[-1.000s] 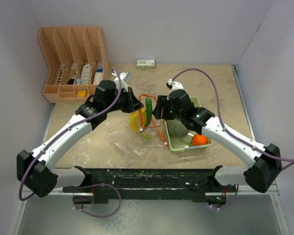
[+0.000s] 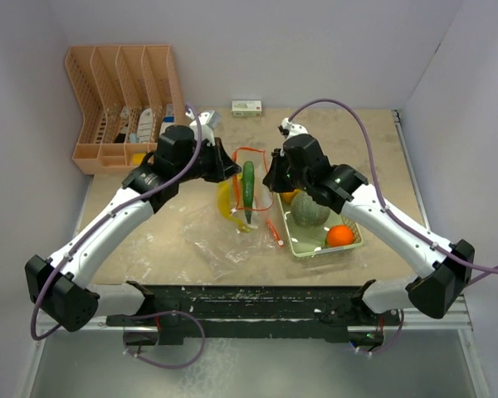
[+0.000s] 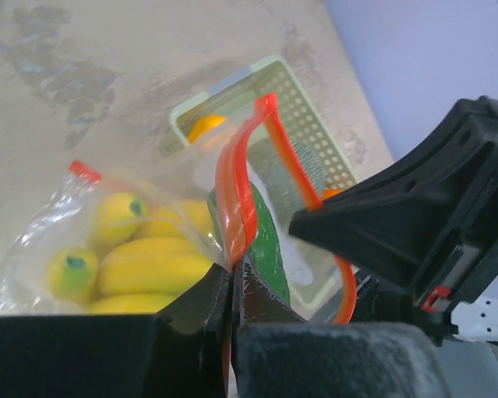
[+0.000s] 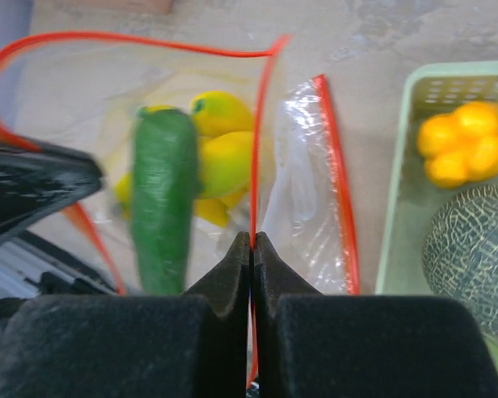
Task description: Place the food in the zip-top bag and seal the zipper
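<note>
A clear zip bag with red zipper (image 2: 257, 149) hangs held open between my grippers. My left gripper (image 2: 232, 170) is shut on the bag's rim at one side; my right gripper (image 2: 270, 178) is shut on the opposite rim, as the wrist views show. Inside are a green cucumber-like vegetable (image 4: 162, 199), upright in the top view, and yellow bananas (image 3: 153, 269) with other yellow food. The bag's lower part rests on the table.
A green crate (image 2: 295, 249) at the right holds a melon (image 2: 310, 211), an orange (image 2: 340, 235) and a yellow pepper (image 4: 465, 141). An orange divided rack (image 2: 100, 162) stands back left. The front left table is clear.
Both grippers have shifted slightly, and the bag's mouth with them.
</note>
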